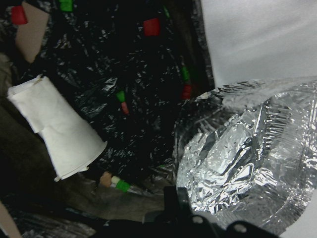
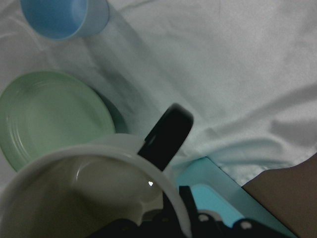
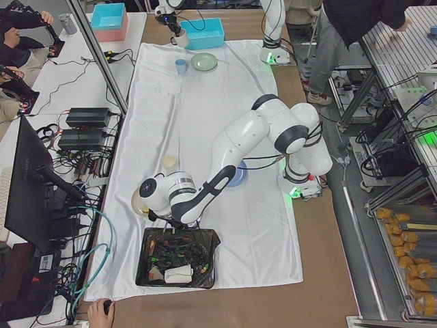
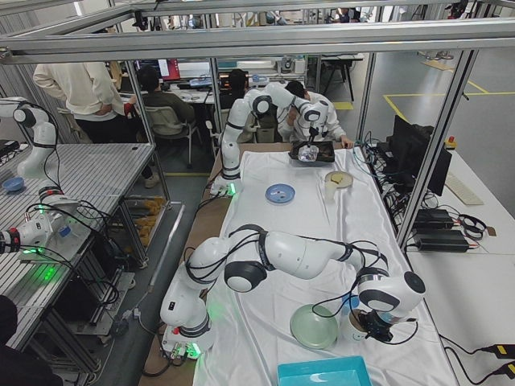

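My left gripper is over the black lined bin point(image 3: 147, 273), shut on a crinkled piece of silver foil, also visible above the bin point(image 4: 307, 153). In the bin lie a white paper cup point(image 1: 64, 129) and small red and green pieces. At the table's other end, my right gripper is shut on a cream mug point(image 2: 74, 198), beside a green plate point(image 2: 52, 116) and a blue cup point(image 2: 64, 15).
A turquoise tray point(image 4: 322, 374) sits beyond the mug. A blue plate point(image 4: 280, 193) and beige plate point(image 4: 341, 178) are near the left arm. The cloth's middle is mostly clear.
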